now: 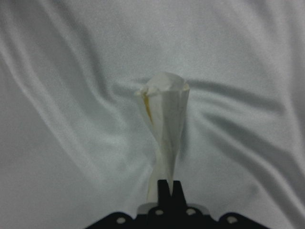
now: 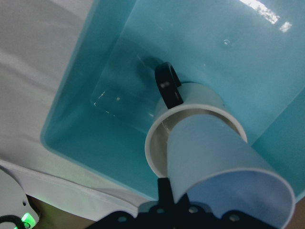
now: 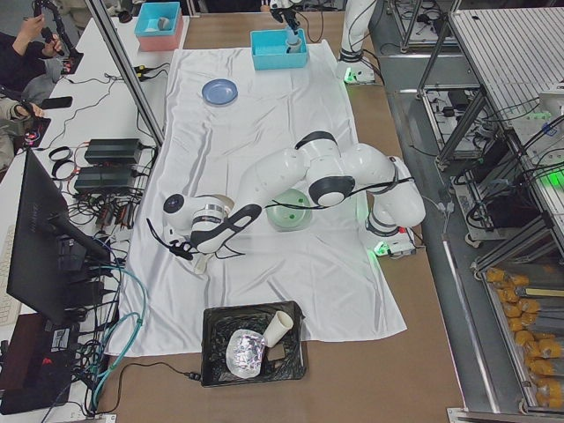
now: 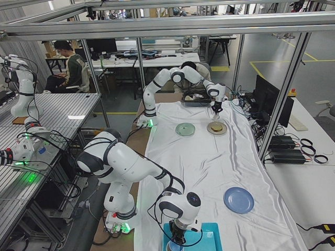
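A crumpled white paper piece point(image 1: 164, 109) with a yellow stain is held in my left gripper, above the white cloth; the fingers are close together at its near end. My right gripper is over the blue bin point(image 2: 114, 143), at the rim of a light blue cup point(image 2: 214, 148), which sits tilted in or over a white mug point(image 2: 157, 143) with a black handle.
A green plate point(image 4: 185, 129), a beige plate with something yellow point(image 4: 216, 128) and a blue plate point(image 4: 238, 200) lie on the cloth. A black lined tray point(image 3: 216, 344) with foil and a white cup stands beyond the cloth's edge.
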